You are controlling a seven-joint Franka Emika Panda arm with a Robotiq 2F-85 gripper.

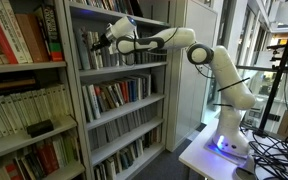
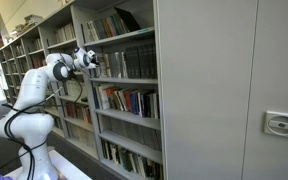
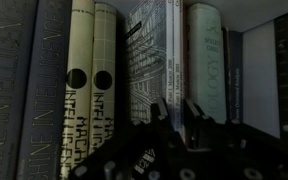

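Note:
My gripper is at the book row on an upper shelf, its dark fingers low in the wrist view. A thin pale book stands upright between the fingertips, and the fingers look shut on it. Left of it is a book with a grey patterned cover, and to its right a pale green volume. In exterior view 1 the gripper reaches in front of the grey bookcase; its fingertips are too small there to make out.
Two cream volumes and dark books fill the shelf's left side. A narrow dark book stands at the right, with the bookcase's side panel beyond it. The arm's white base stands on a pale table.

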